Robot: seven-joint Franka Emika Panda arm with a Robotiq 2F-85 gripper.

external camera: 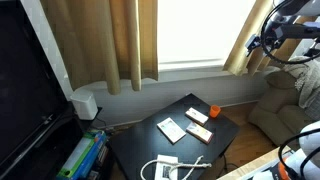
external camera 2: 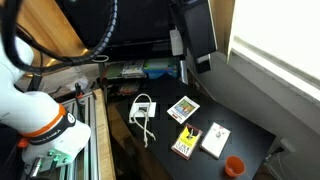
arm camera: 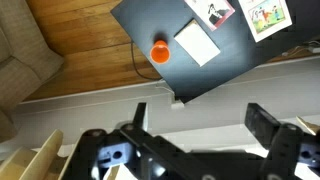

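Observation:
High above the table hangs my open gripper, its two fingers spread apart with nothing between them in the wrist view. An orange cup (arm camera: 160,52) stands near a corner of the black table (external camera: 135,150). Beside it lies a plain white rectangular item (external camera 2: 215,140). Next in the row come a yellow and red card or booklet (external camera 2: 187,140) and a white-bordered picture card (external camera 2: 183,108). At the far end of the table from the cup is a white cord (external camera 2: 147,127) over a white flat piece (external camera: 166,168).
Books or boxes (external camera: 82,158) in several colours sit beside the table near a large black panel (external camera: 40,70). A brown chair (external camera: 281,112) stands on the cup's side. Curtains (external camera: 85,40) and a window line the wall. Bare tabletop surrounds the cards.

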